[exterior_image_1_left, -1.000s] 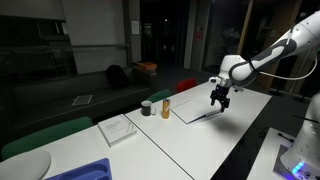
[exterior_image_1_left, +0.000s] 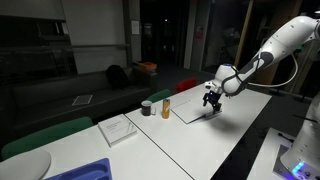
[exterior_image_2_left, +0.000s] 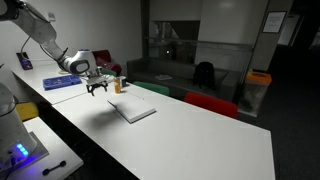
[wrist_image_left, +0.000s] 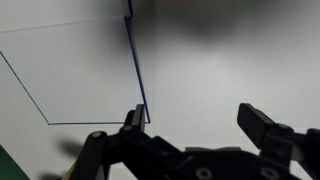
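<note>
My gripper stands open, and nothing shows between its fingers. In the wrist view a thick white object (wrist_image_left: 75, 75) with dark blue edge lines lies on the white table, to the left of the gap between the fingers. In exterior view 2 a thick white object (exterior_image_2_left: 132, 107) with a dark edge lies to the right of my gripper (exterior_image_2_left: 97, 87). From exterior view 1, the gripper (exterior_image_1_left: 212, 99) is seen above the dark-edged object (exterior_image_1_left: 203, 116); the exact height is hard to tell.
An orange can (exterior_image_1_left: 166, 108) and a mug (exterior_image_1_left: 147, 108) stand near the table's back edge. Further left lie a white box (exterior_image_1_left: 117, 129), a blue tray (exterior_image_1_left: 82, 171) and a white plate (exterior_image_1_left: 25, 166). The front middle of the table is clear. Chairs line the back edge.
The arm has swung a little to the left in exterior view 1, with the gripper slightly lower in the picture. The objects on the table have not visibly moved.
</note>
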